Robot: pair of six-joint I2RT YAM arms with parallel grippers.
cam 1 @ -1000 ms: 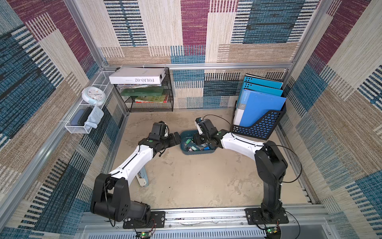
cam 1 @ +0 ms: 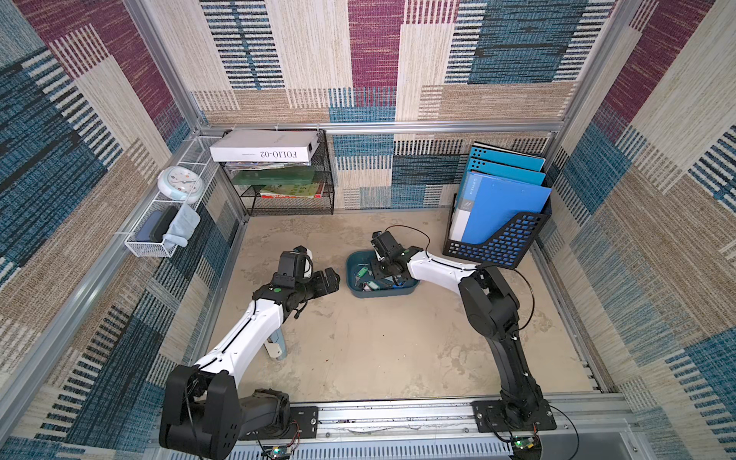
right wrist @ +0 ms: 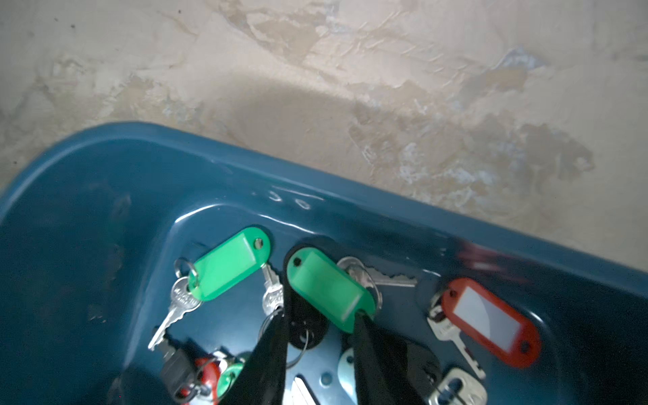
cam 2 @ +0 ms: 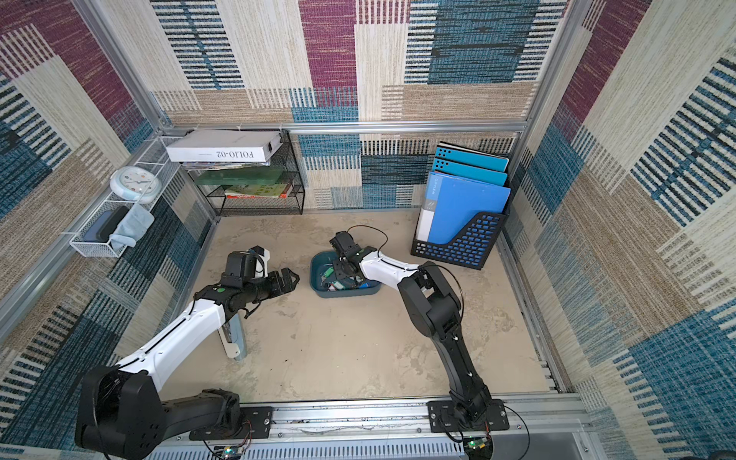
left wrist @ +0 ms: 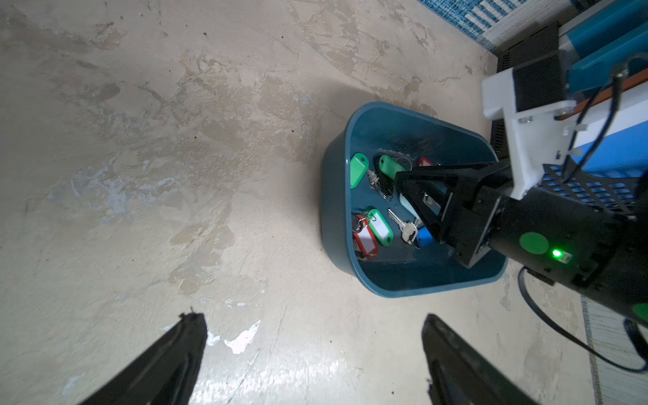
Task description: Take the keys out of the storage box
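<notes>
The dark teal storage box [cam 1: 354, 287] stands mid-table with several tagged keys inside. In the right wrist view, a green-tagged key [right wrist: 229, 263] lies near the box's left end, a second green tag [right wrist: 330, 283] is close to my fingertips, and a red-tagged key [right wrist: 496, 324] lies to the right. My right gripper is down in the box, part open, its fingertips at the lower edge of the second green tag; no firm grip shows. Left of the box, my left gripper is open over bare table, nothing between its fingers.
At the back right stands a black mesh holder [cam 1: 490, 247] with blue binders. A wire shelf [cam 1: 329, 184] occupies the back left. A pale blue and white object [cam 1: 276, 345] lies under the left arm. The front middle of the table is clear.
My left gripper has drawn back to the left, away from the box. The right arm has shifted left, its gripper still over the box. The box looks unmoved.
</notes>
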